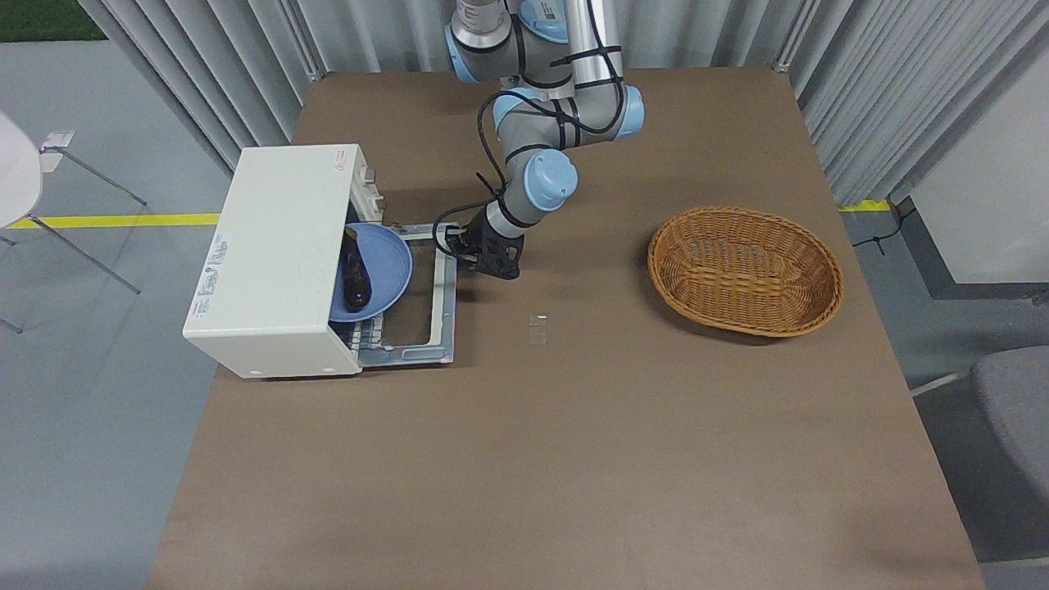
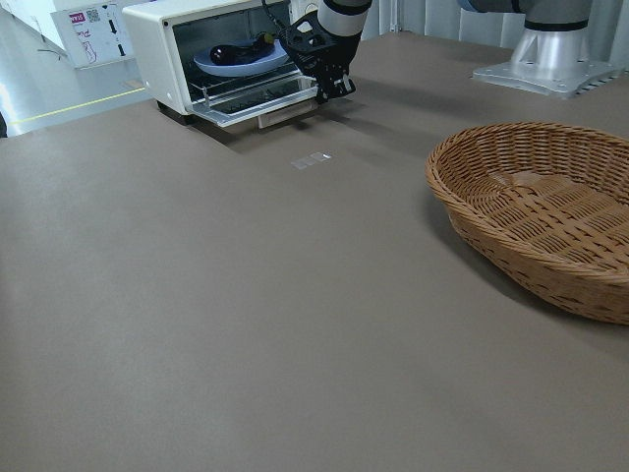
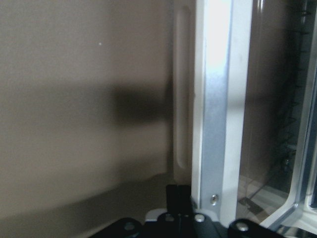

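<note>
The white oven point(image 1: 263, 260) sits on the left of the table, its glass door point(image 1: 442, 315) folded down flat. Inside the opening a blue plate point(image 1: 383, 256) holds a dark, elongated object point(image 1: 356, 277), likely an eggplant. My black gripper is low at the outer edge of the open door, beside the door's long handle point(image 3: 183, 89) in the wrist view. Its fingertips look close together; whether anything is between them is hidden.
An empty wicker basket point(image 1: 742, 270) stands on the right of the brown table point(image 1: 590, 442). The table's front is clear, and a small transparent piece lies near the middle. The arm comes in from the back.
</note>
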